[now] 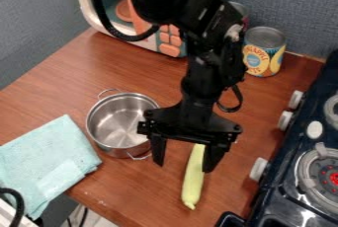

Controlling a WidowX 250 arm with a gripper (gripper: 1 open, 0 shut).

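Note:
My black gripper [185, 152] hangs low over the wooden counter, its two fingers apart, open, just above the upper end of a pale yellow-green corn cob [193, 180] lying lengthwise on the counter. A steel pot [111, 115] stands just left of the gripper. Whether anything touches the cob is hard to tell.
A stove [310, 172] fills the right edge. A light blue towel [42, 162] lies at the left. A can [262, 51] and a toy microwave [161, 37] stand at the back. The counter [73, 83] is clear at the back left.

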